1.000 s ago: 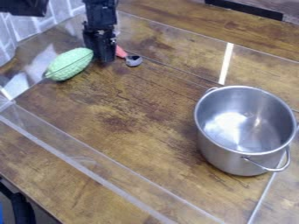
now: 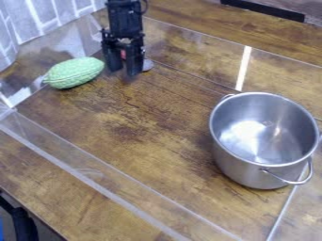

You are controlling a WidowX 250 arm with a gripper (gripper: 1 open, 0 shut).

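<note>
The black gripper [image 2: 122, 60] hangs low at the upper middle of the camera view, over a small utensil [image 2: 143, 64] with a red part and a silver end, which it partly hides. Whether its fingers are closed on the utensil cannot be told. A pale green corn-like object [image 2: 73, 73] lies just left of the gripper. A large steel pot [image 2: 262, 141] with side handles stands at the right.
The wooden table [image 2: 132, 141] is clear through the middle and front. Transparent strips run along its edges, and a pale curtain-like surface is at the upper left.
Over the last second the gripper has moved right from above the green object to over the small utensil. The green object has turned to lie flatter across the view, and the pot looks about the same.
</note>
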